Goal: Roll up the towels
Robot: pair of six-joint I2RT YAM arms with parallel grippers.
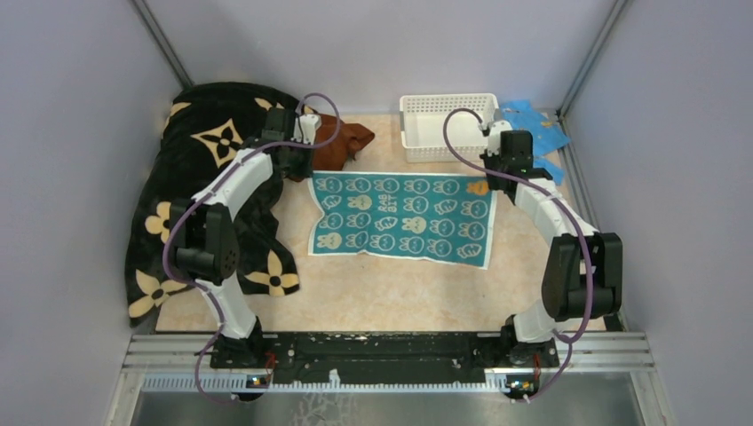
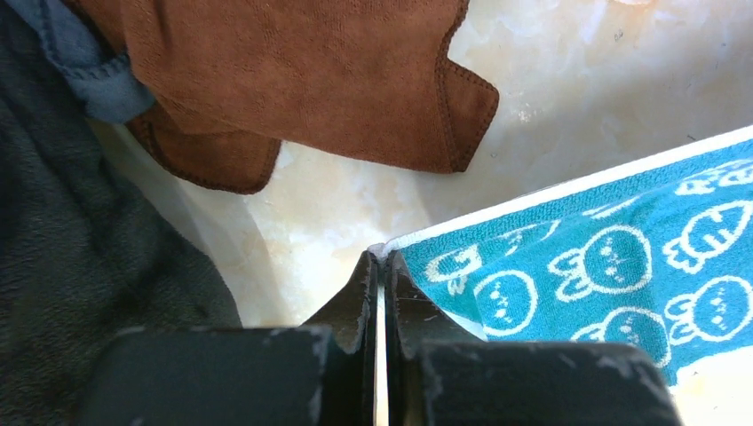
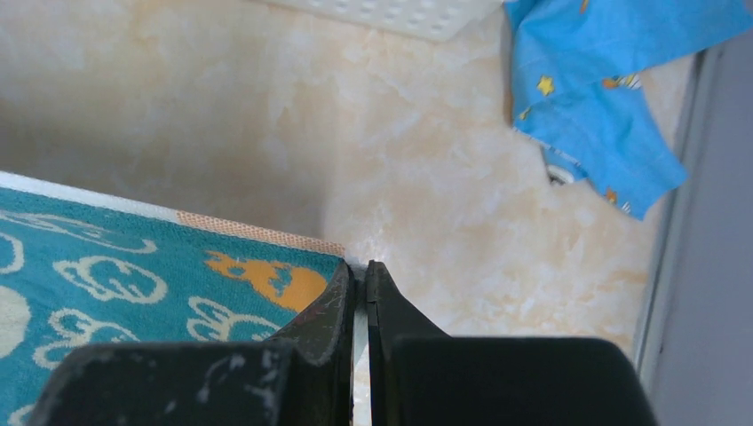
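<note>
A teal towel with white bunny prints and a white border is spread across the middle of the table, its far edge lifted at both corners. My left gripper is shut on the far left corner, which bunches at its fingertips, and the cloth sags in creases beside it. My right gripper is shut on the far right corner, by an orange print. In the top view both arms reach in from the near side to these corners.
A black patterned blanket fills the left. Brown cloths lie behind the left gripper. A white basket stands at the back, with blue cloths right of it. The front of the table is clear.
</note>
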